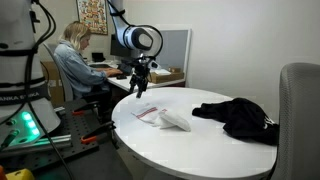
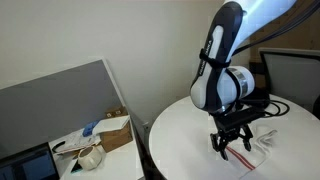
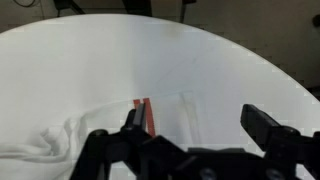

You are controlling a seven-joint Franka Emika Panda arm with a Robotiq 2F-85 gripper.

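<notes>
A white cloth with red stripes (image 1: 150,113) lies on the round white table, its right part bunched into folds (image 1: 174,121). In the wrist view the flat part with the red stripe (image 3: 149,116) shows beyond my fingers, and the crumpled part (image 3: 45,143) is at the left. My gripper (image 1: 141,86) points down above the table, a little over the cloth's far left end. Its fingers stand wide apart in the wrist view with nothing between them. From the second exterior view, the gripper (image 2: 234,150) hides part of the cloth (image 2: 262,140).
A black cloth (image 1: 240,118) lies on the table's right side, and a grey chair (image 1: 299,120) stands beside it. A person (image 1: 75,60) sits at a desk behind. The table's front (image 1: 190,155) is bare.
</notes>
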